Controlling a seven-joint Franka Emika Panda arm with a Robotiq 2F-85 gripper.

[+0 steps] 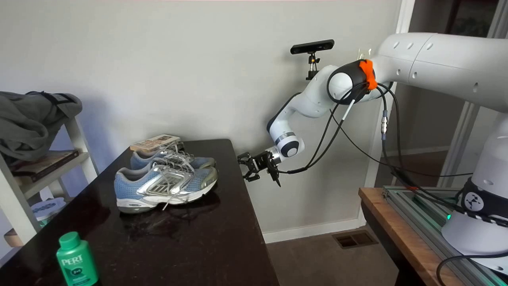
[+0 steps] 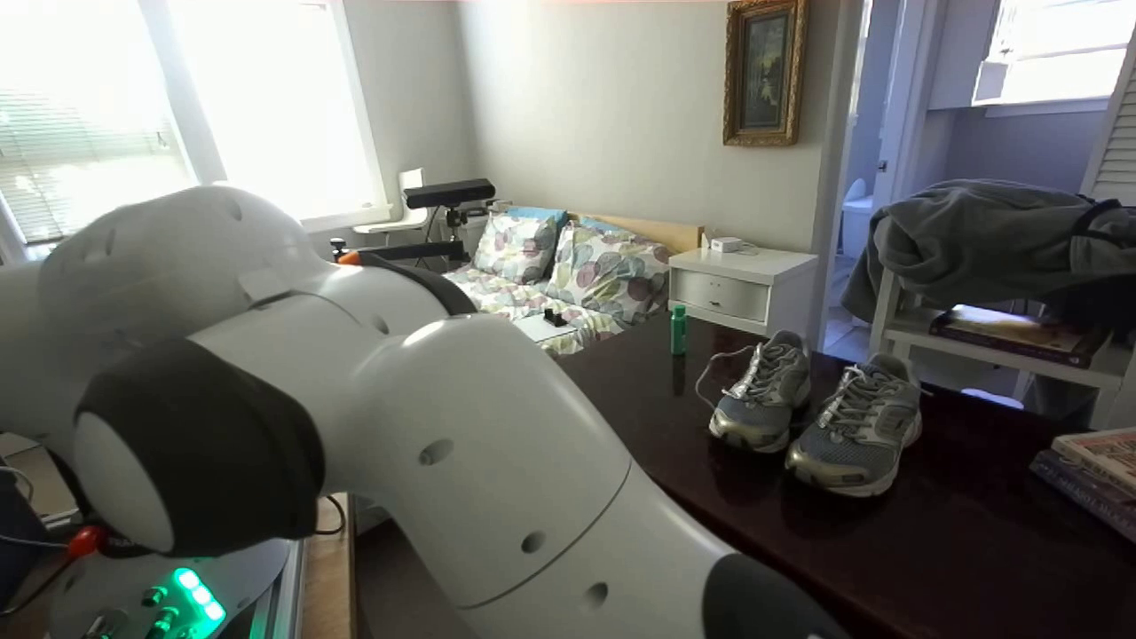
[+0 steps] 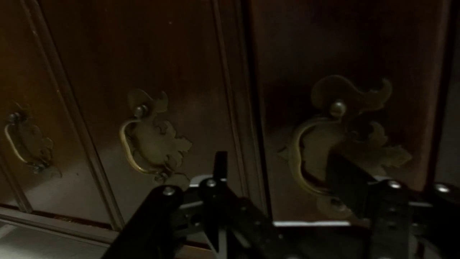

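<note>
My gripper is at the dark dresser's front side, just beyond the top's right edge in exterior view 1. In the wrist view its black fingers stand apart, and the gripper faces a brass drawer handle. The handle's curved bail appears between the two fingers, with the right finger covering part of its backplate. Whether the fingers reach around the bail in depth I cannot tell. Exterior view 2 hides the gripper behind the arm.
More handles, one in the middle and one at left, sit on neighbouring drawers. On the dresser top are a pair of running shoes, a green bottle and books. Cables hang from the arm.
</note>
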